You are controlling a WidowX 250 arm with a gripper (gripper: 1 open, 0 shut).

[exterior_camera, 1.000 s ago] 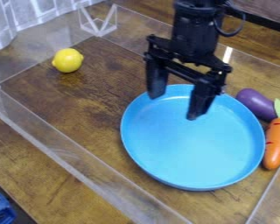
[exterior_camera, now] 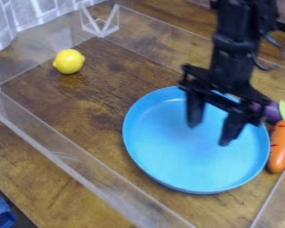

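Observation:
My dark gripper point(exterior_camera: 210, 120) hangs low over the far part of a round blue plate point(exterior_camera: 181, 156), blurred, its two fingers spread apart. I see nothing clearly between them. The arm rises to the top right and partly hides the plate's far rim and a purple eggplant point(exterior_camera: 271, 112) at the right.
A yellow lemon point(exterior_camera: 69, 61) sits on the wooden surface point(exterior_camera: 74, 107) at the upper left. An orange carrot point(exterior_camera: 280, 145) lies right of the plate. Clear walls edge the left and lower right, and the wood left of the plate is clear.
Since a second ago my gripper has shifted slightly right and lower over the plate, covering more of the eggplant. The plate, lemon and carrot look unmoved.

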